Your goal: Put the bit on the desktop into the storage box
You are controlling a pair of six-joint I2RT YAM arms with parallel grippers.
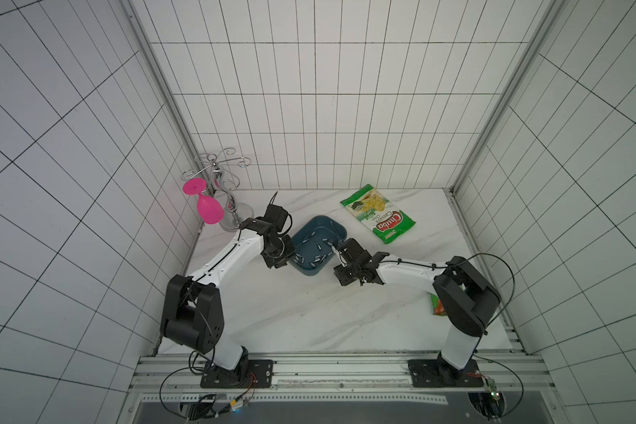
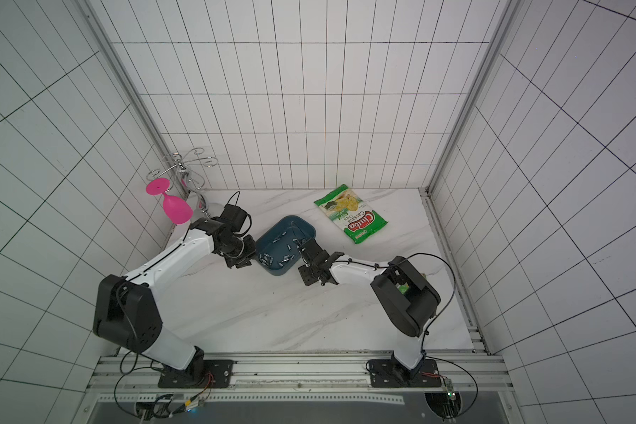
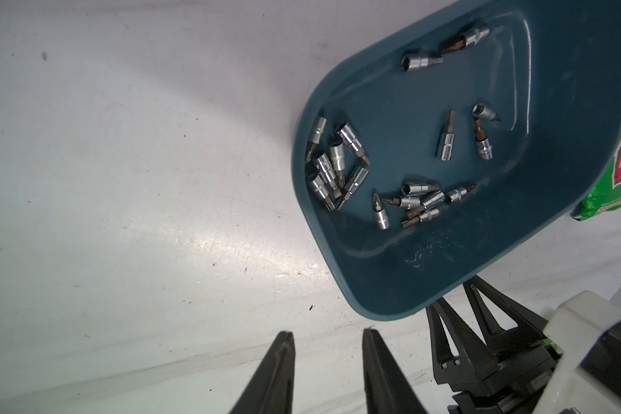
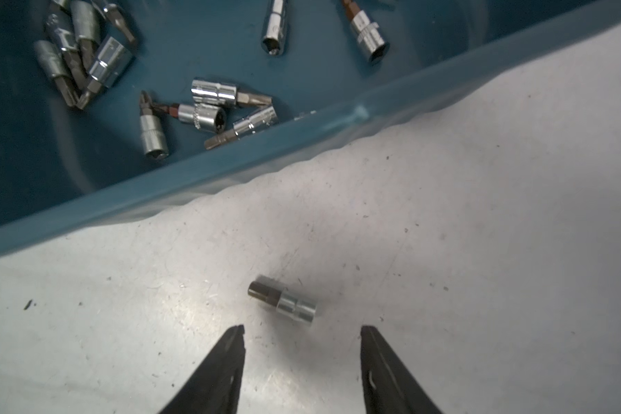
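Note:
On the white desktop lies one small silver bit [image 4: 283, 302], just outside the long wall of the blue storage box [image 4: 276, 155]. My right gripper is open above the desktop, the bit ahead of its fingertips and nothing between them. Inside the box [image 1: 322, 227] several bits [image 3: 338, 162] lie loose, in clusters at one end and along the wall. At the box's left side my left gripper is open over bare desktop, its fingers apart and empty. The overhead views are too coarse to show the lone bit.
A green chips bag [image 1: 378, 213] lies behind the box to the right. A metal stand with a pink goblet [image 1: 208, 207] is at the back left. Another packet [image 1: 439, 305] is partly hidden by the right arm. The front desktop is clear.

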